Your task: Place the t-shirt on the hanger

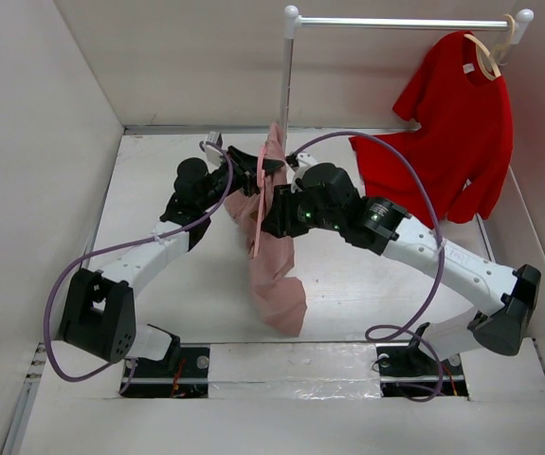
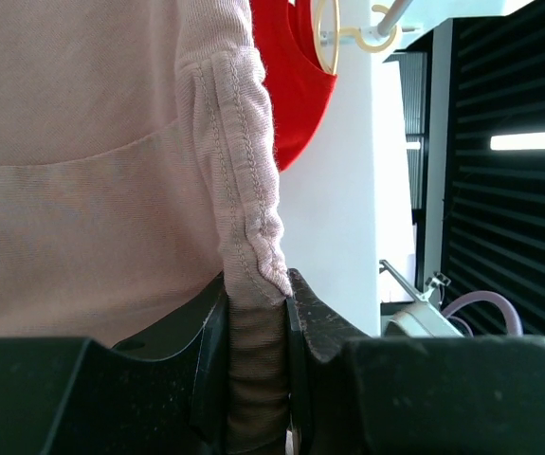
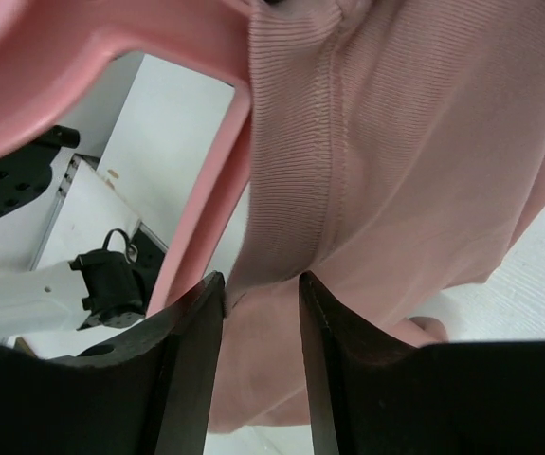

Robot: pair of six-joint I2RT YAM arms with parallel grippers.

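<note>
The pink t-shirt (image 1: pixel 277 284) hangs bunched between my grippers, with a pink hanger (image 3: pixel 210 190) alongside its upper part. My left gripper is shut on a hemmed, folded edge of the shirt, high up in the top view. My right gripper is at the shirt just below and right of it, part open, fingers (image 3: pixel 348 379) around the lower end of a ribbed band (image 3: pixel 286 161). Whether that band is gripped cannot be told.
A metal rail (image 1: pixel 395 23) at the back holds a red shirt (image 1: pixel 457 133) on a wooden hanger at the right. Bare table (image 1: pixel 139 180) shows left and front right.
</note>
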